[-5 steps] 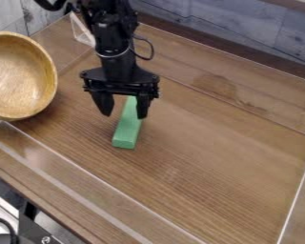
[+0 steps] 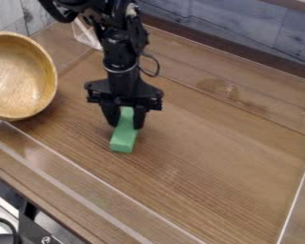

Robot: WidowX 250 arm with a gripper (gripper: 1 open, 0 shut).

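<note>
A green oblong object [image 2: 122, 138] lies on the wooden tray floor, left of the middle. My black gripper [image 2: 125, 112] is directly over its upper end and hides that part of it. The fingers point down around the green object; I cannot tell whether they touch it or how far apart they stand.
A tan bowl [image 2: 18, 71] sits at the left edge. A white translucent item [image 2: 89, 30] is at the upper left, behind the arm. The middle and right of the wooden floor [image 2: 219, 162] are clear, bounded by the tray's walls at the back and right.
My gripper has come down onto the green object's upper end, covering more of it than before. The green object looks about where it was.
</note>
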